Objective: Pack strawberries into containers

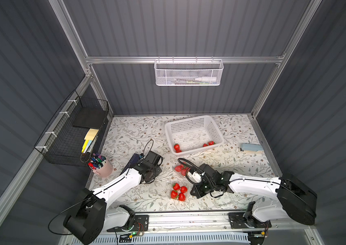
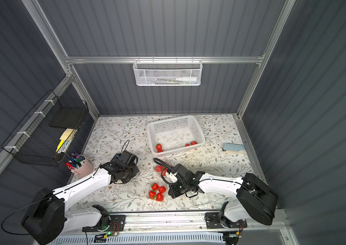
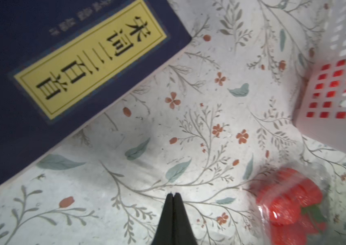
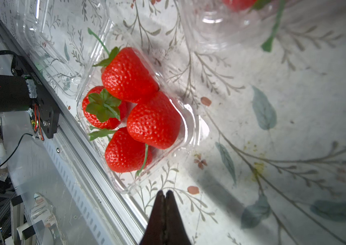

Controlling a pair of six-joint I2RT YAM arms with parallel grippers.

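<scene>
A clear open plastic container [image 4: 191, 122] holding several red strawberries [image 4: 128, 75] lies near the table's front edge. Its transparent lid [image 4: 38, 45] spreads to the left in the right wrist view. Just beside this container, my right gripper is shut, nothing showing between its fingers. A second clear container [image 3: 324, 179] with strawberries [image 3: 285, 208] sits farther back, partly behind the right arm in the top views. Over bare tablecloth to its left is my left gripper, likewise shut and showing nothing held. The white basket [image 1: 173, 140] at the back has a few loose strawberries [image 1: 176, 146] inside.
A dark blue book [image 3: 87, 69] lies by the left arm, and a pink pen cup [image 1: 102, 168] stands farther left. A light-blue item [image 1: 251, 147] rests at the right. Table space right of the basket is largely clear.
</scene>
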